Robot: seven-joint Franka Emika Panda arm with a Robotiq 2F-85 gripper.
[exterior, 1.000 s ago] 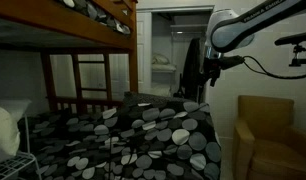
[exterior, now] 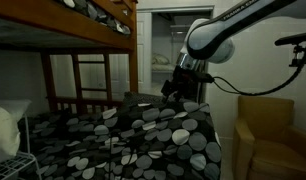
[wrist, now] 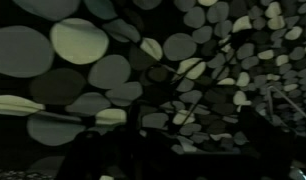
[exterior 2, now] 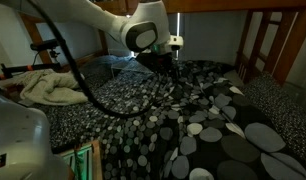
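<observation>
A black blanket with grey and white dots [exterior: 158, 135] covers the lower bunk and rises into a raised fold near the bed's end. My gripper [exterior: 181, 88] hangs just above the top of that fold, pointing down. In the second exterior view the gripper [exterior 2: 169, 68] stands over the far part of the dotted blanket [exterior 2: 208, 125]. The wrist view is dark; at its bottom the dark fingers stand apart, open, with dotted cloth [wrist: 113, 70] filling the view beneath. No object shows held between them.
A wooden bunk frame [exterior: 88, 38] with an upper bunk overhangs the left. The tan armchair [exterior: 268, 135] stands at the right. A white wire rack [exterior: 15, 165] and pale pillow [exterior: 5, 130] are at the near left. Open air lies above the fold.
The arm has swung left and the gripper has come lower in exterior view 1, from in front of the closet to just over the blanket's fold. The blanket looks unmoved.
</observation>
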